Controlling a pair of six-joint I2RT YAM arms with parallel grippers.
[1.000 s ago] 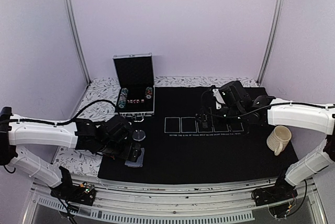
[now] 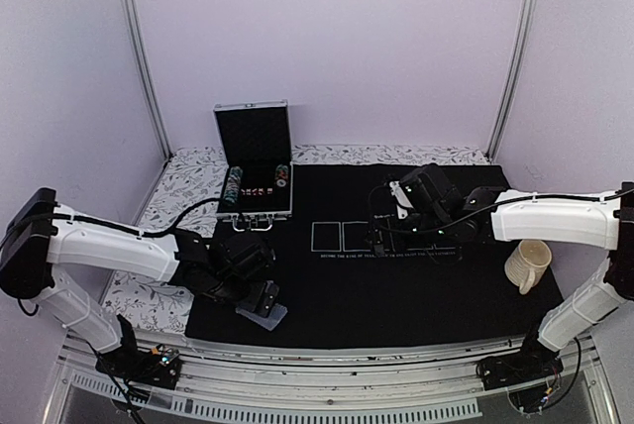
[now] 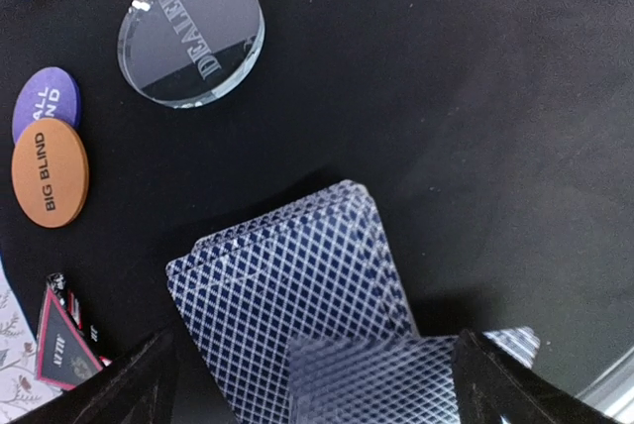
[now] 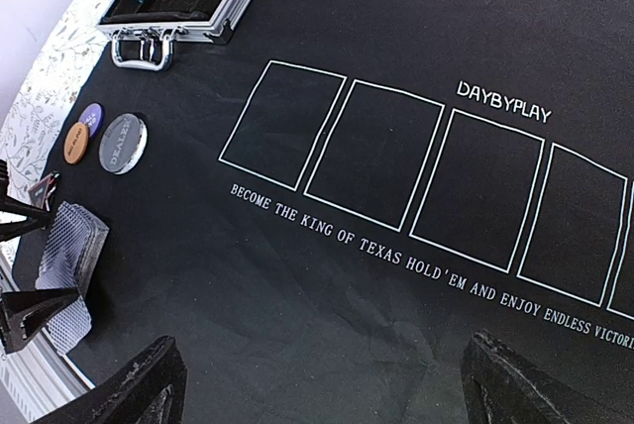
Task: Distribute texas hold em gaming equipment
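Note:
The blue-backed card deck (image 3: 297, 285) lies on the black mat near its front left. A card (image 3: 386, 379) juts out from the deck's near side; in the top view the card (image 2: 263, 316) shows beyond my left gripper (image 2: 264, 297). The open left fingers (image 4: 30, 315) are close over the deck, and whether they touch the card cannot be told. Above the printed card boxes (image 4: 376, 157) hangs my right gripper, open and empty. A clear dealer button (image 3: 191, 36) lies beyond the deck, beside the orange big blind button (image 3: 50, 172) and a purple button (image 3: 46, 99).
An open metal case (image 2: 255, 214) with chips and red dice stands at the back left. A cream mug (image 2: 528, 264) is at the right edge. A small red-and-black triangular item (image 3: 65, 345) lies left of the deck. The mat's middle front is bare.
My left gripper has moved right and toward the front over the deck, and a card now shows past it at the near right. My right gripper has shifted slightly left.

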